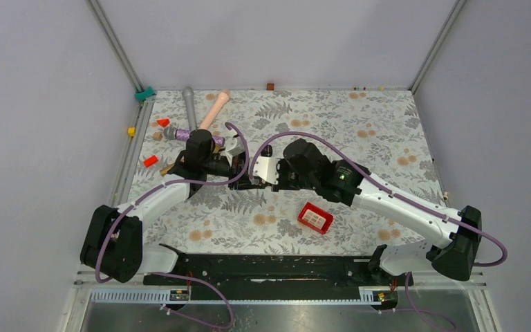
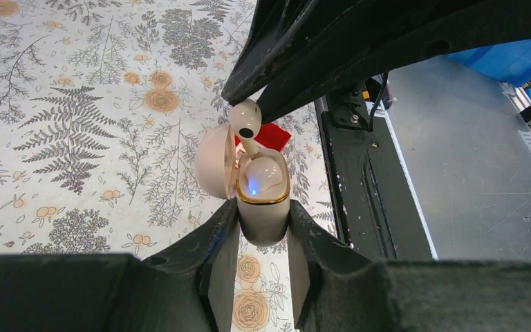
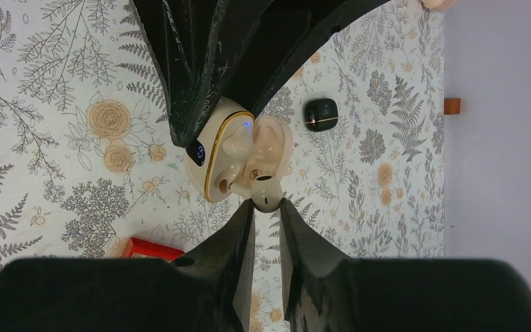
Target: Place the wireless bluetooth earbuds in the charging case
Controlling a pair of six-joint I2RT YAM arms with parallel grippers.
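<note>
The white charging case (image 2: pixel 263 220), lid open and a blue light lit, is held upright in my left gripper, which is shut on it. One earbud sits in the case. My right gripper is shut on a white earbud (image 3: pixel 267 190), whose stem points into the case's empty-looking slot; how deep it is cannot be told. The lid (image 3: pixel 271 142) stands beside the body. In the top view both grippers meet at the table's middle, mostly hidden by the arms.
A red box (image 1: pixel 315 218) lies front right of the grippers. A small black case (image 3: pixel 321 114) lies on the table. Several toys and tools, such as a grey rod (image 1: pixel 189 105), lie at the left. The right back of the table is clear.
</note>
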